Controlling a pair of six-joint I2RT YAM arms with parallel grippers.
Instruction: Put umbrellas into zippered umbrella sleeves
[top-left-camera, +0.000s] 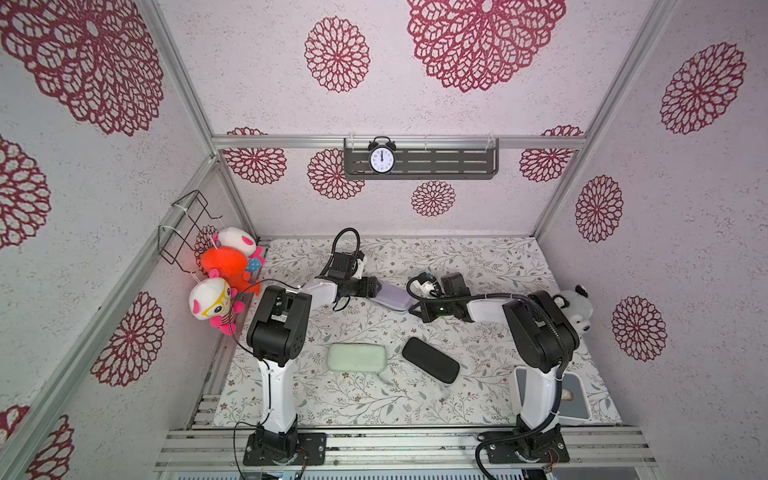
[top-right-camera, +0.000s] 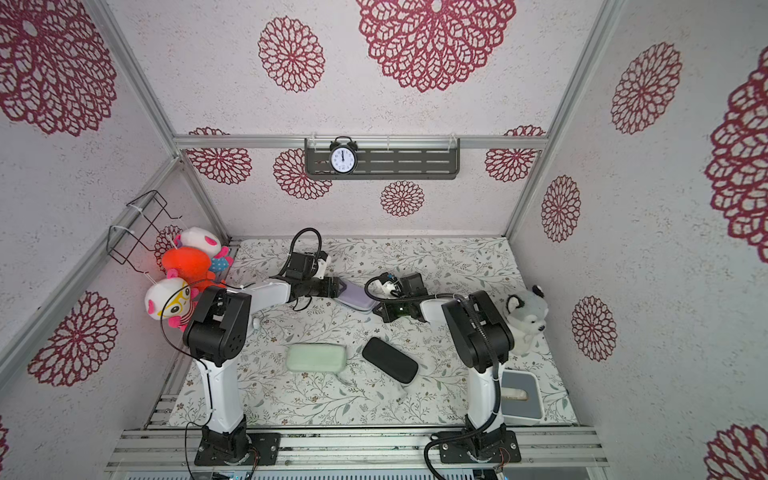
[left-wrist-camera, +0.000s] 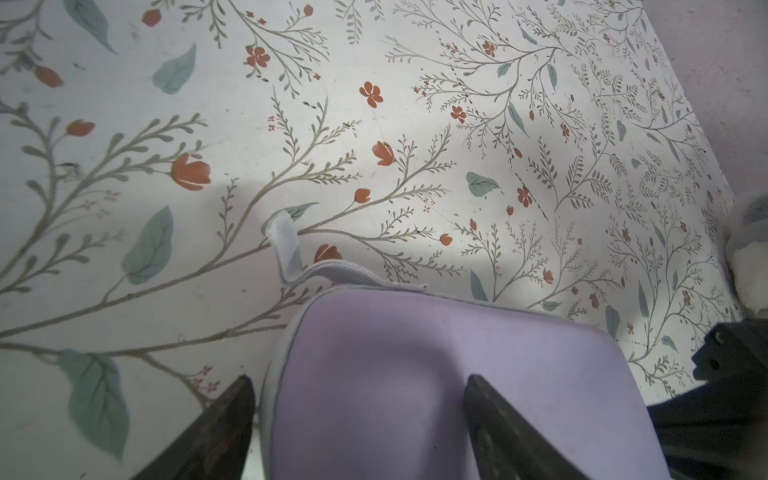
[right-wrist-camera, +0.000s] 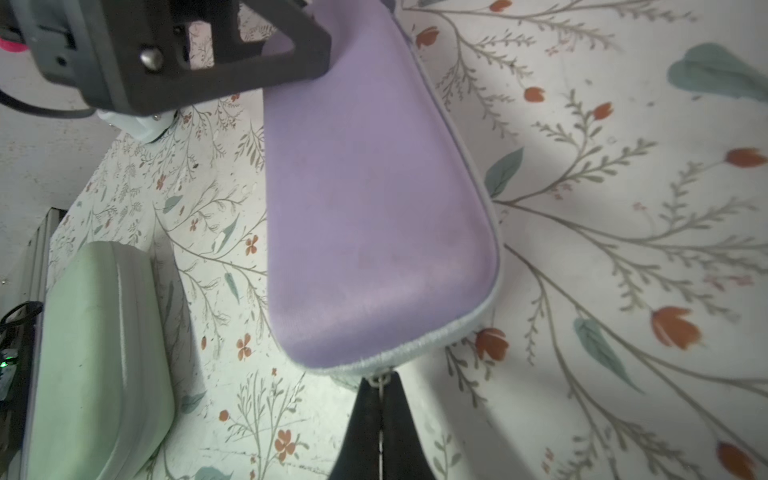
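Note:
A lavender zippered sleeve (top-left-camera: 390, 296) lies at mid-table between both grippers. My left gripper stands open over its far end, blurred fingertips either side of a corner, with a looped pull tab (left-wrist-camera: 288, 252) beside it. My right gripper is shut at the sleeve's near edge, its tips on the pale zipper rim; whether fabric is pinched between them is hard to tell. A green sleeve (top-left-camera: 357, 357) and a black sleeve (top-left-camera: 430, 359) lie in front.
Plush toys (top-left-camera: 224, 288) crowd the left edge; a grey-and-white husky sits at the right. A grey-white tray (top-right-camera: 528, 408) is at front right, partly behind the right arm. The back of the table is fairly clear.

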